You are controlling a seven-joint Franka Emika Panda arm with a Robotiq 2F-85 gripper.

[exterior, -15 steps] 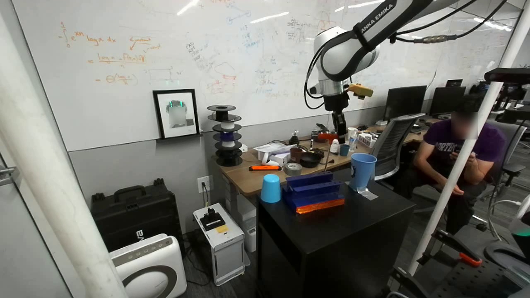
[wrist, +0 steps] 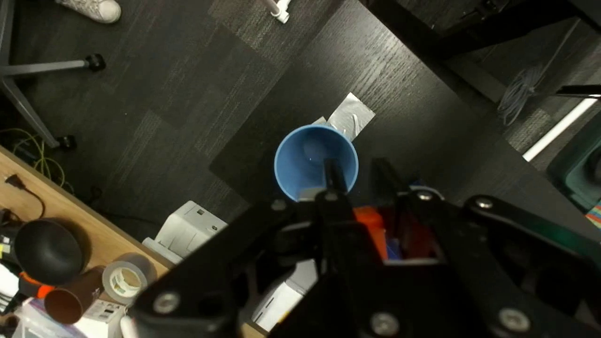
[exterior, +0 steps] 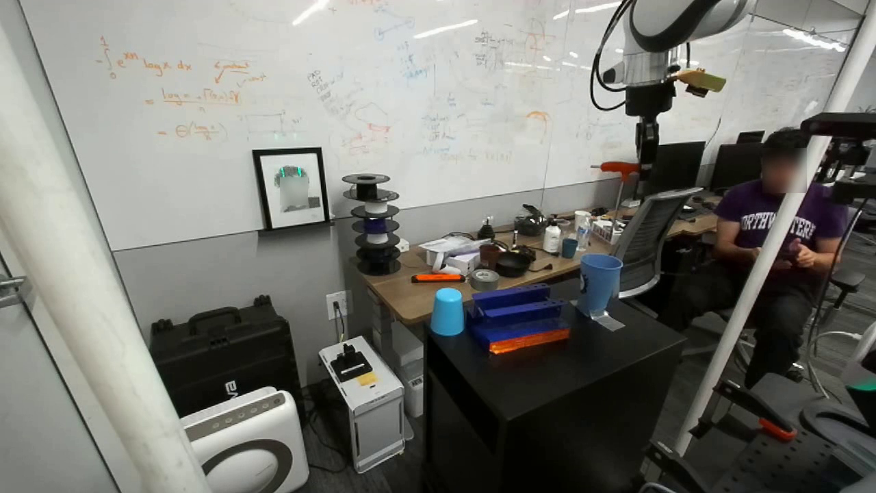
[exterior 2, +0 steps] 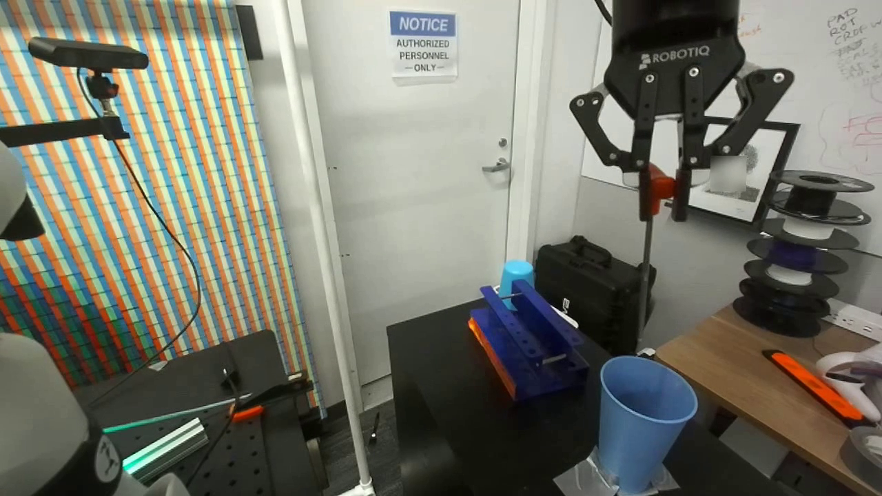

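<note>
A red T-handled tool (exterior 2: 661, 189) hangs from my gripper (exterior 2: 663, 207), its handle between the two fingers and its thin shaft pointing down with a slight tilt. Exterior view 1 shows the handle (exterior: 616, 168) sticking out to the left of the fingers. Whether both fingers press on it I cannot tell. The gripper is high above the black cabinet, over the area of the tall blue cup (exterior 2: 641, 413). From the wrist, the cup's open mouth (wrist: 307, 155) lies just beyond the fingertips and looks empty; part of the handle (wrist: 372, 222) shows between the dark fingers.
Beside the cup on the black cabinet (exterior: 525, 386) stands a blue and orange rack (exterior: 519, 316), with a light blue upturned cup (exterior: 448, 312) next to it. Behind is a cluttered wooden desk (exterior: 410, 300). A person (exterior: 776, 213) sits at the right.
In exterior view 1 the arm has risen and moved right, lifting the red-handled tool from just above the cabinet to well above the cup. The person's posture has shifted.
</note>
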